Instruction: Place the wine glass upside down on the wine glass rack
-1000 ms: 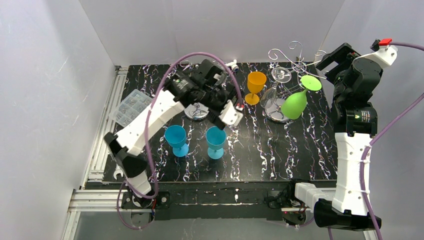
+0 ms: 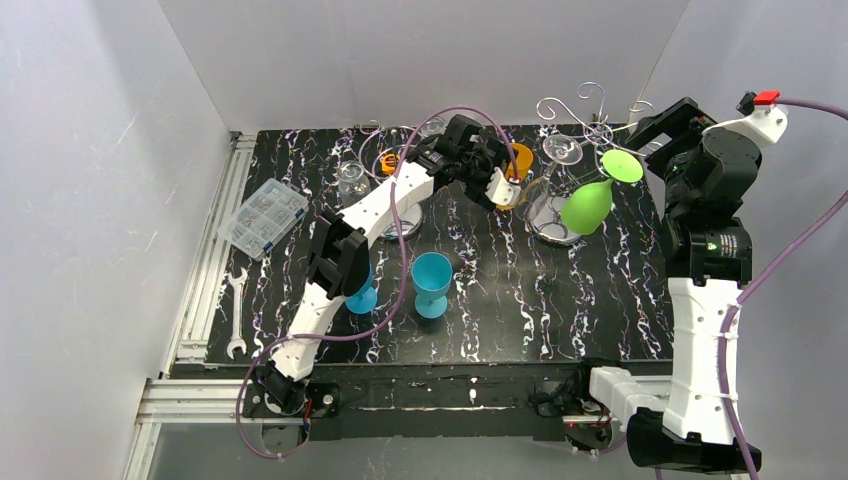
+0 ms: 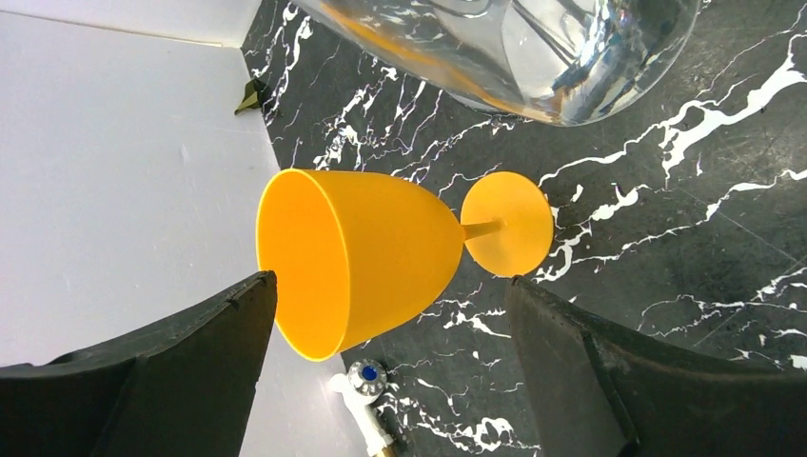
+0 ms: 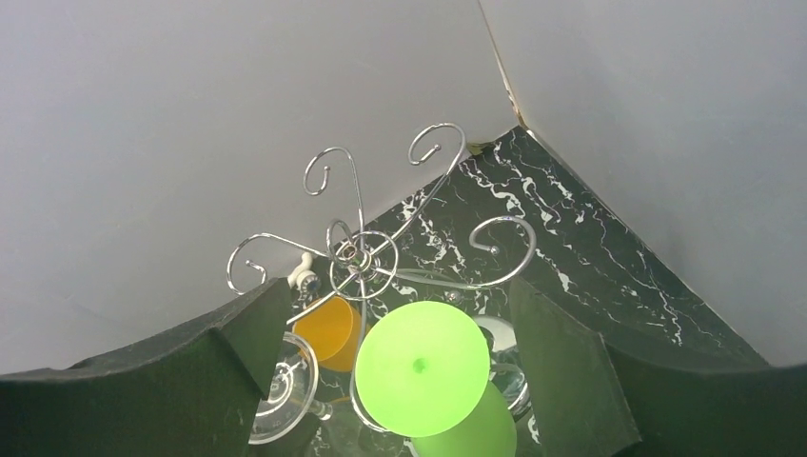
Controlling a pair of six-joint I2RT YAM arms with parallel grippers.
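Observation:
An upright orange wine glass (image 2: 521, 158) stands at the back of the table, partly covered by my left gripper (image 2: 497, 172). In the left wrist view this orange glass (image 3: 400, 252) shows ahead between the fingers, apart from both; the left gripper is open. The metal wine glass rack (image 2: 600, 130) at the back right bears a green glass (image 2: 587, 207) and a clear glass (image 2: 562, 150), both hanging upside down. To its right is my right gripper (image 2: 655, 135). The right wrist view shows the right gripper open, the green glass's foot (image 4: 423, 367) beyond the gap, ungripped.
My left arm partly hides a second rack (image 2: 370, 150) with a clear glass (image 2: 352, 182) and something orange (image 2: 389, 162). Blue glasses (image 2: 432, 283) stand at the front middle. An organizer box (image 2: 264, 217) and wrench (image 2: 237, 312) lie left. The front right table is free.
My left arm has swung back and to the right, reaching the orange glass, which stays in place. The right arm has barely shifted. The glasses on the right rack have not moved.

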